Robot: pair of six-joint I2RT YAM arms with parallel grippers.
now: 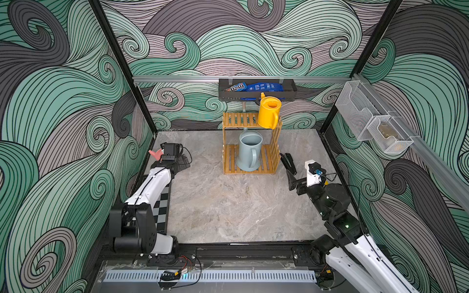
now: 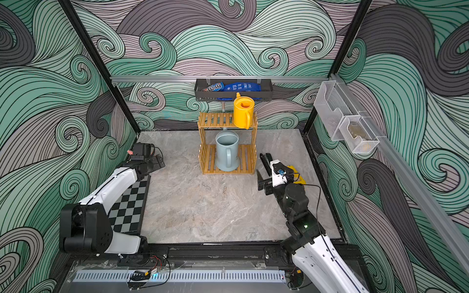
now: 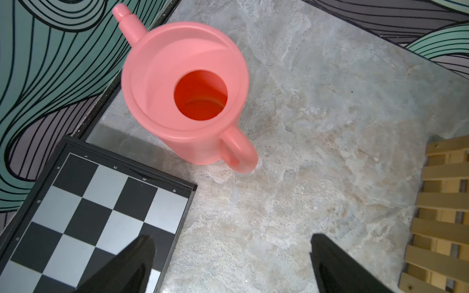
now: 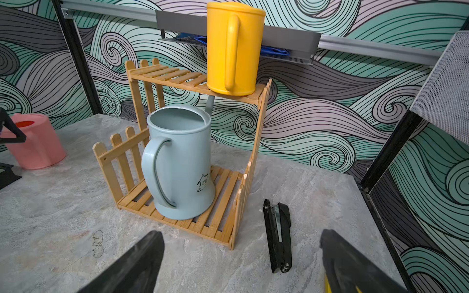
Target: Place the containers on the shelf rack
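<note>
On the upper right of the wooden shelf [image 4: 171, 75] stands a yellow watering can [image 4: 236, 48], its handle facing front. A larger grey-blue watering can [image 4: 181, 163] stands upright on the lower tier. At the left, a pink watering can [image 3: 188, 88] sits on the table by the checkered board. My left gripper is open and apart from the pink can, with bare table between its fingertips in the left wrist view. To the right and front of the shelf, my right gripper is open too, holding nothing.
A black stapler [image 4: 278, 236] lies right of the shelf. Beside the right arm is a yellow object [image 2: 296, 175], partly hidden. A dark tray [image 1: 256, 90] hangs behind the shelf; mesh baskets [image 1: 388, 134] hang on the right wall. The table's front middle is clear.
</note>
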